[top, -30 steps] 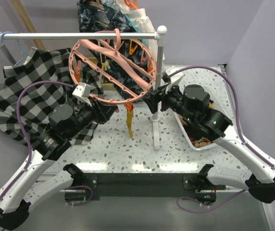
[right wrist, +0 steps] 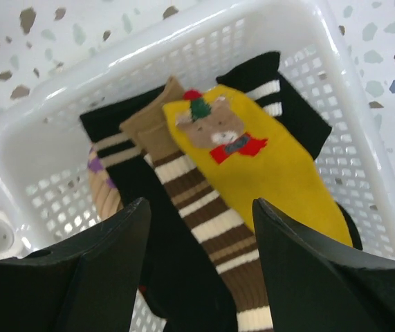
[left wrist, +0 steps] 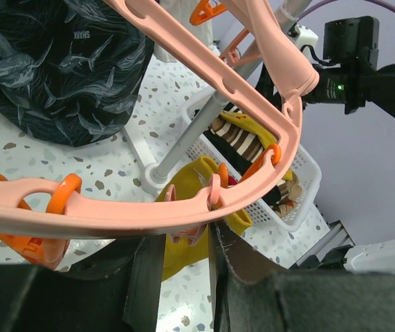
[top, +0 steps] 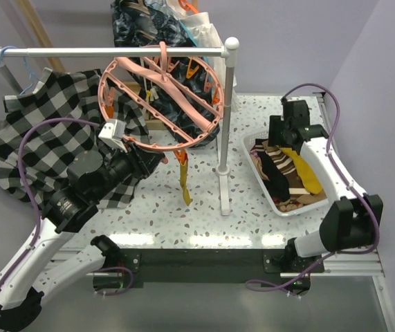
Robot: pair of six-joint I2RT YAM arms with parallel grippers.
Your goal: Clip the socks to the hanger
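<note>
The pink round hanger (top: 117, 66) hangs from the rail, orange and pink clips around its ring. My left gripper (top: 150, 160) is at the ring's near edge, shut on a pink clip (left wrist: 189, 234) below the rim. A yellow sock (top: 185, 185) hangs from an orange clip beside it. Over the white basket (top: 250, 166), my right gripper points down, its fingers apart with nothing between them. Below lie a yellow bear sock (right wrist: 280, 166), a brown-and-cream striped sock (right wrist: 200, 211) and black socks (right wrist: 162, 242).
The rail's white post (top: 225, 131) stands between hanger and basket. A checkered cloth (top: 59, 114) hangs at the left, a dark patterned bag (top: 135, 31) behind the hanger. Speckled table (top: 204, 225) is clear in front of the post.
My right arm has swung from beside the hanger's right edge, rightward past the post, to over the basket. The left gripper has stayed almost still at the ring; the yellow sock still hangs.
</note>
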